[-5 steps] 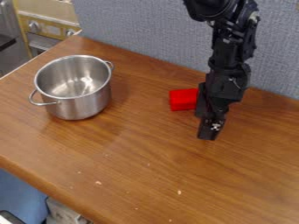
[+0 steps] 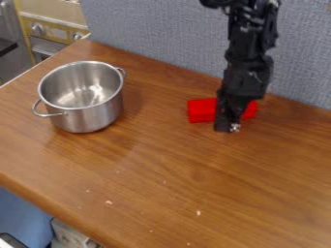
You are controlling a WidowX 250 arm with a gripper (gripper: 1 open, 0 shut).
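A red block-like object lies on the wooden table at the back right, partly behind my black gripper. My gripper hangs low in front of it, overlapping it in view; its fingertips are small and dark, and whether it touches the red object is unclear. The gripper looks shut, with nothing visible between its fingers.
A steel pot with side handles stands at the left of the table. A grey padded wall runs along the back. The table's front and middle are clear.
My gripper has moved back, away from the camera, toward the red object, more of which now shows to the right of the gripper. Its fingers have closed without catching the red object, which still lies on the table.
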